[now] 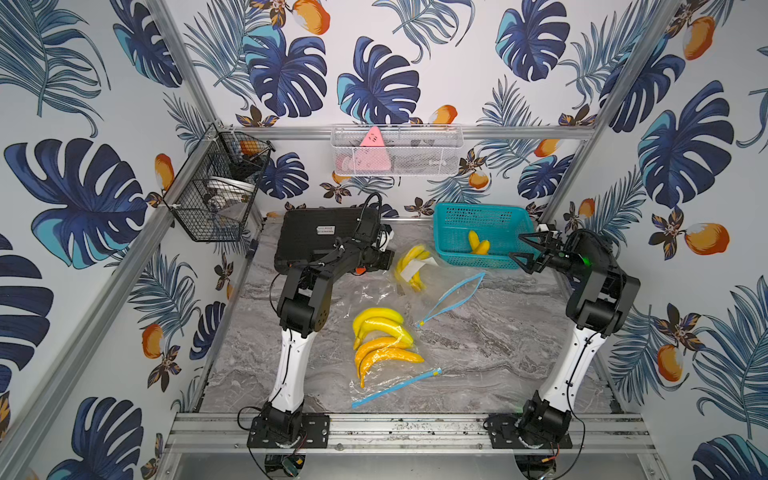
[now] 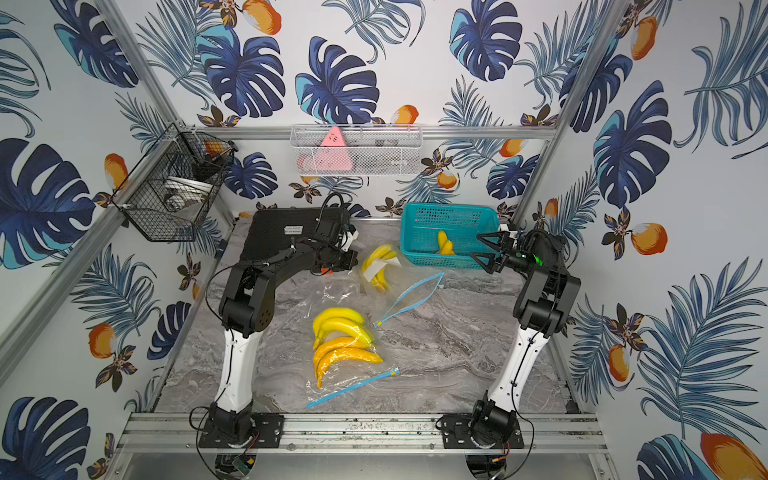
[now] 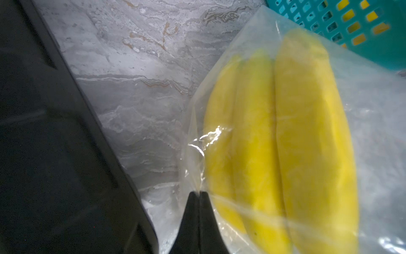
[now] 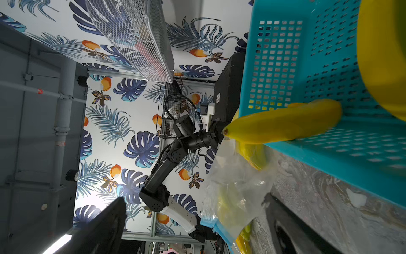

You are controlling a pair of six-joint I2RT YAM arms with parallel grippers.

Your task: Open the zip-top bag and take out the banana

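A clear zip bag with a blue strip (image 1: 472,281) lies in front of the teal basket, its mouth facing right. Several bananas (image 3: 270,135) show inside through the plastic. My left gripper is shut at the bag's left edge; whether any film is pinched cannot be told. My right gripper (image 1: 517,247) stands open at the basket's front right corner, nothing between its fingers. Two bananas (image 1: 477,243) appear in the left part of the teal basket (image 1: 520,212). From the right wrist, one banana (image 4: 283,122) overlaps the basket's front rim.
A second zip bag with several bananas (image 1: 384,328) lies on the table nearer the front. Behind the left gripper stands a black box (image 1: 304,232). A white wire rack (image 1: 432,152) hangs on the back wall. The right front table is clear.
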